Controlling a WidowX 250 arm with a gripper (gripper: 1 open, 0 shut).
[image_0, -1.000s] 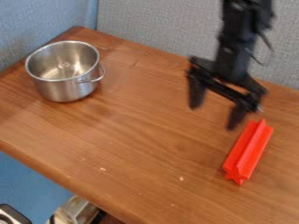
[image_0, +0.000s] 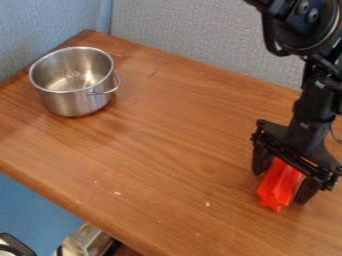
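Observation:
My black gripper (image_0: 283, 168) is down at the table's right side, its fingers around a red elongated ridged object (image_0: 277, 191) that lies on the wood. The object is partly hidden under the gripper. Whether the fingers press on it or are still apart from it cannot be seen clearly. A steel pot (image_0: 74, 80) with wire handles stands at the upper left.
The wooden table (image_0: 160, 150) is clear through its middle. Grey and blue walls rise behind it and at the left. A metal fixture (image_0: 86, 242) sits below the table's front left edge.
The gripper has moved right and down onto the red object, covering much of it. The pot has not moved.

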